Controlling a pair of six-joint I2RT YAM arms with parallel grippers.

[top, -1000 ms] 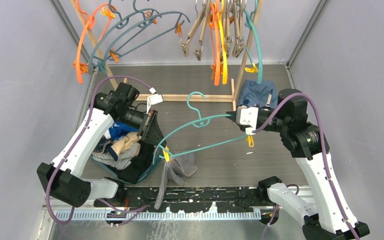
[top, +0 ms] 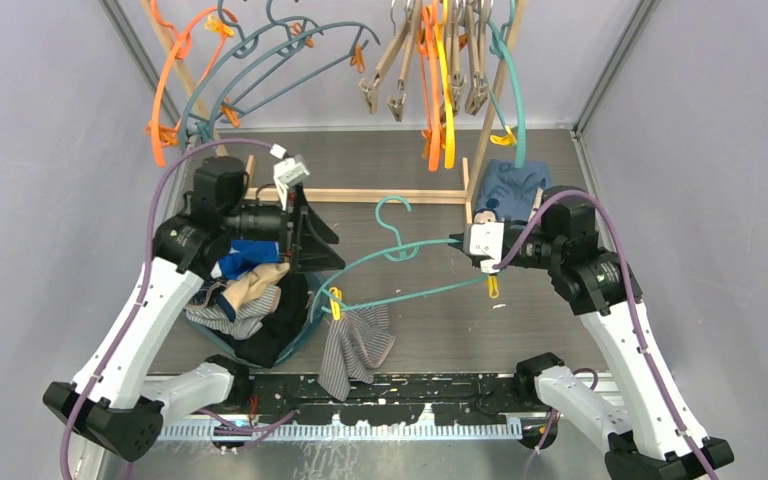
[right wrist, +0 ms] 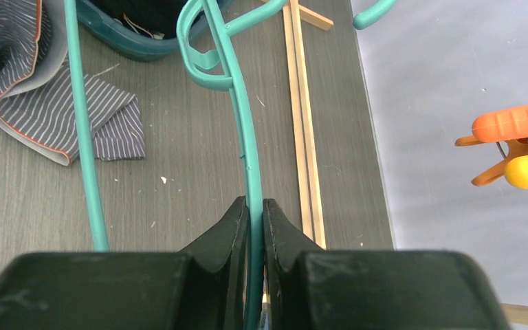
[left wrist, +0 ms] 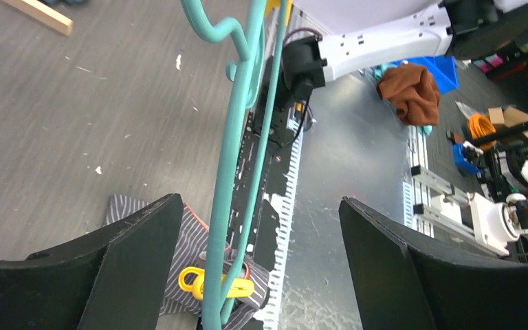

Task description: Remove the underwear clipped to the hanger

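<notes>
My right gripper is shut on the upper bar of the green hanger (top: 385,253), close to its right end. Low on the hanger's left side is a yellow clip (top: 335,304); another yellow clip (top: 493,287) hangs by the right end. The grey striped underwear (top: 357,347) is spread below the left clip. Whether that clip still grips the cloth I cannot tell. Open and empty, my left gripper (top: 332,250) is near the hanger's left end; in the left wrist view the hanger (left wrist: 225,165) passes between the wide-spread fingers (left wrist: 127,265) without visible contact.
A teal basket (top: 297,345) full of clothes stands under the left arm. Several hangers hang on the wooden rack (top: 380,196) at the back, and a folded blue garment (top: 512,186) lies at its right. Bare floor shows around the hanger's middle.
The left gripper has turned, moved up and away from the basket, and spread its fingers. The underwear's lower part, narrow and hanging before, now looks wider. The right arm has shifted only slightly.
</notes>
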